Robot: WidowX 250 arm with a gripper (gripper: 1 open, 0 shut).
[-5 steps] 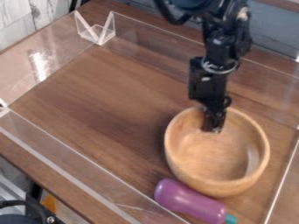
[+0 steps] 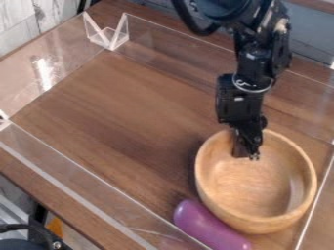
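Observation:
My black gripper (image 2: 245, 146) reaches down from the top right to the back rim of a large tan bowl (image 2: 256, 195), shut on that rim. The bowl sits in the lower right of the camera view. A purple object (image 2: 209, 225) lies just below and left of the bowl, partly cut off by the frame's bottom edge.
The wooden table (image 2: 117, 117) is clear across the middle and left. Clear plastic walls line its edges, with a white bracket (image 2: 107, 31) at the back left. Dark cables show at the bottom left corner.
My gripper and the bowl have moved a little to the right and down in the view over the last second, the gripper staying on the rim.

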